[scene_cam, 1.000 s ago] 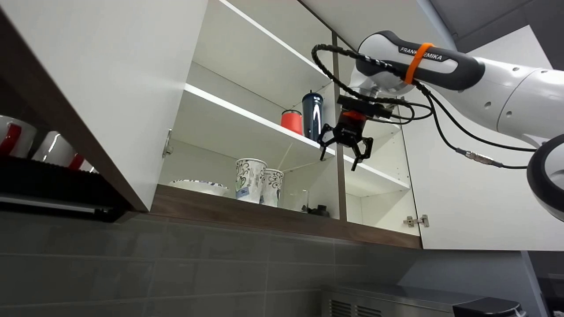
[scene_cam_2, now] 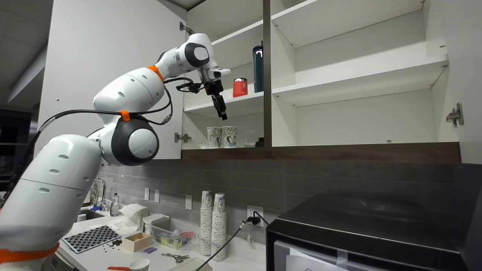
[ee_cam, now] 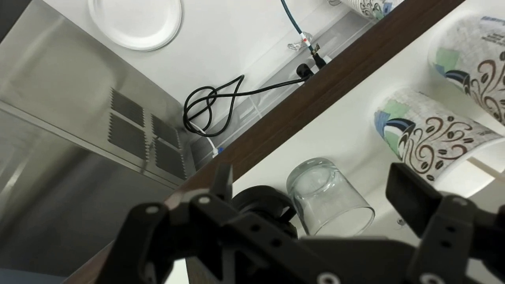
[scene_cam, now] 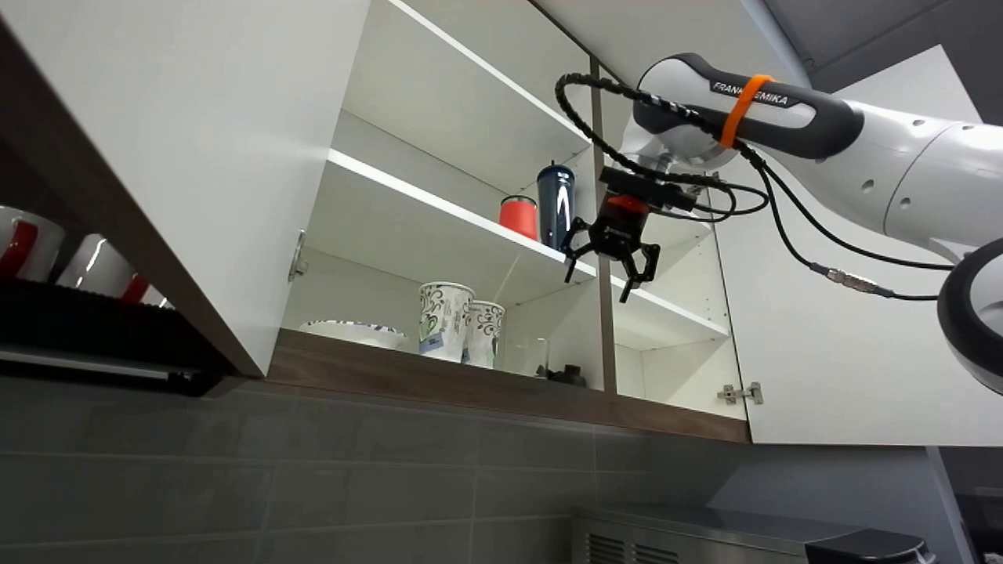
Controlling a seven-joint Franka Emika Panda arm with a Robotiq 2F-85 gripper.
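Observation:
My gripper (scene_cam: 598, 282) is open and empty, hanging in front of the cabinet near the middle shelf's edge and pointing down. In the wrist view its fingers (ee_cam: 412, 196) are spread wide. A clear glass (ee_cam: 326, 198) shows between and beyond them, apart from them, beside a black object (ee_cam: 265, 203) partly hidden by the gripper. Two patterned paper cups (scene_cam: 444, 319) stand on the bottom shelf, left of the glass. On the middle shelf a red tumbler (scene_cam: 518, 216) stands beside a tall dark blue bottle (scene_cam: 555, 202).
The cabinet's wooden divider (scene_cam: 606, 329) and its open doors (scene_cam: 846, 282) bound the space. A white bowl (scene_cam: 355, 332) sits at the bottom shelf's left. The right-hand shelves (scene_cam_2: 361, 79) look bare. Below are a black appliance (scene_cam_2: 361, 221) and cup stacks (scene_cam_2: 206, 221).
The gripper has shifted very slightly left in exterior view 1. Its fingers stay open, and the shelf objects are where they were.

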